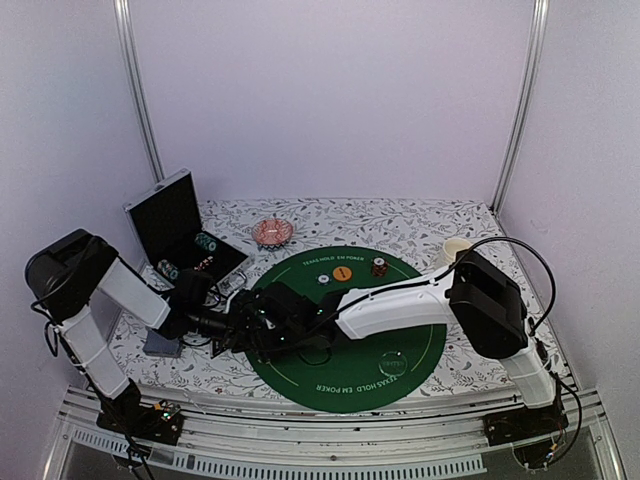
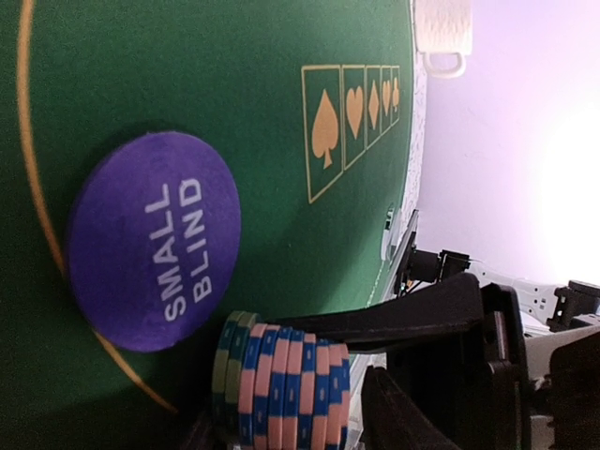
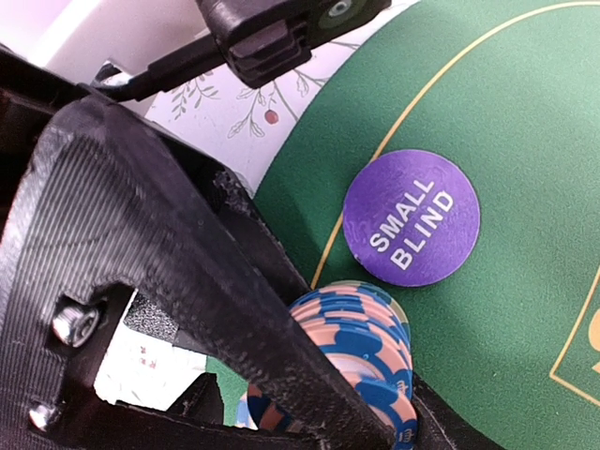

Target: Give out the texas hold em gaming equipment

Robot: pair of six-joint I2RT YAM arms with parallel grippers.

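Over the left part of the green poker mat [image 1: 400, 345], my left gripper [image 1: 232, 328] and right gripper [image 1: 262, 330] meet, overlapping in the top view. A stack of pink-and-blue chips [image 2: 292, 386], with green ones at one end, sits among their fingers in the left wrist view. The same chip stack [image 3: 361, 328] shows in the right wrist view, partly hidden behind a big black finger. Which gripper grips it cannot be told. Beside the stack lies a purple SMALL BLIND disc [image 2: 155, 239], flat on the mat.
An open black case [image 1: 210, 256] with chips stands at the back left, near a red patterned bowl [image 1: 272, 233]. Toward the mat's back lie an orange disc [image 1: 342, 273], a small white piece [image 1: 323, 279] and a dark red stack [image 1: 379, 267]. A white cup [image 1: 455, 247] stands at right.
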